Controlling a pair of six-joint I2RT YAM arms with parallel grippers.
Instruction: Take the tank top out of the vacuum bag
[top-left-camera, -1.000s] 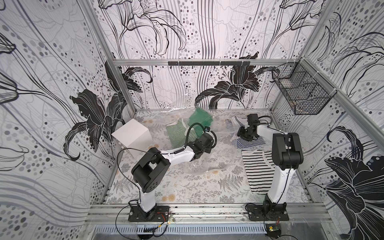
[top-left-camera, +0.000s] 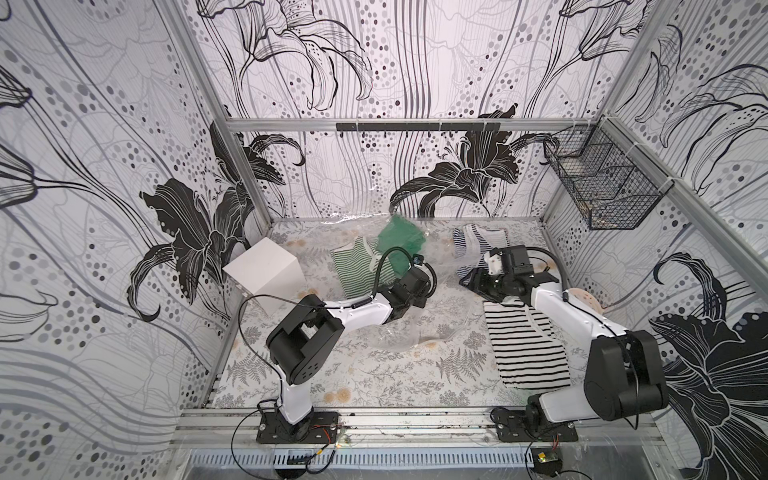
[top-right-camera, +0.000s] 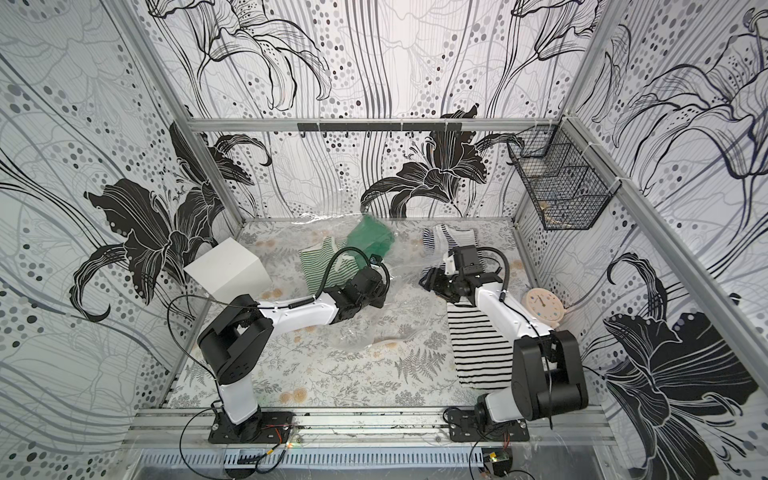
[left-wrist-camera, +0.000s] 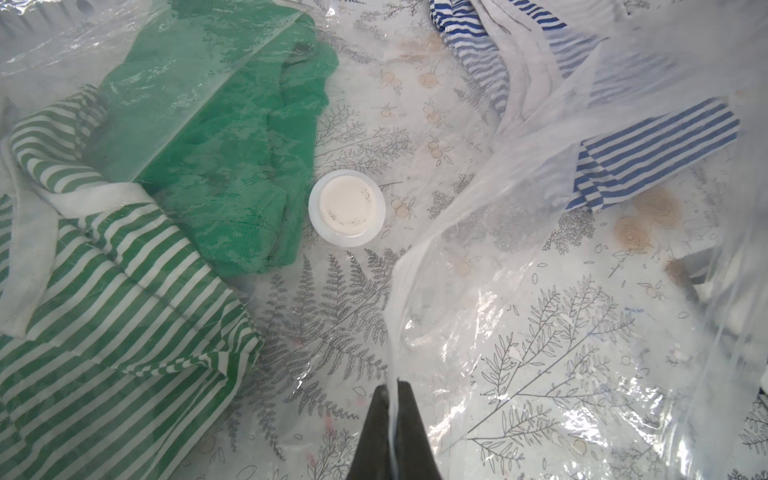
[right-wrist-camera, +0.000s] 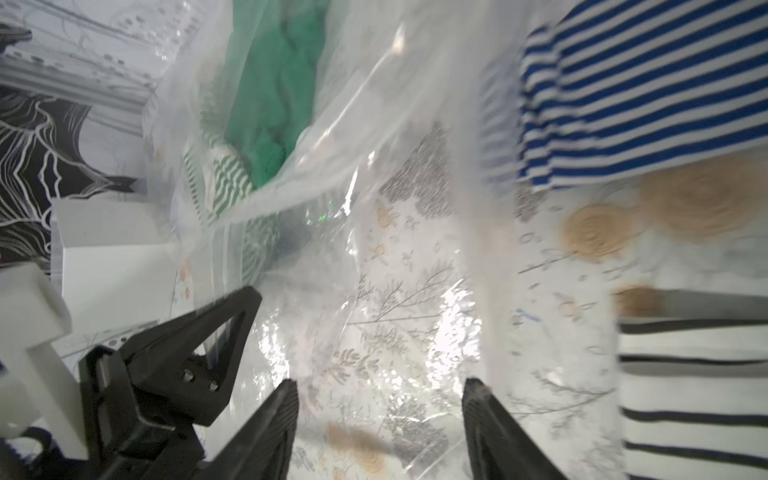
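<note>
A clear vacuum bag with a white valve covers a green-striped garment and a green cloth. A blue-striped garment lies at the back right, partly behind plastic; whether it is fully out is unclear. My left gripper is shut on the bag's edge, centre of the table. My right gripper stands part open just right of it, over clear plastic, with no visible hold on anything. Which garment is the tank top is unclear.
A black-striped garment lies at the front right. A white box stands at the left, a round pale clock at the right wall. A wire basket hangs on the right rail. The front middle is clear.
My right gripper has come toward the front and left, away from the blue-striped garment, its arm bending out to the right. My left gripper is almost still.
</note>
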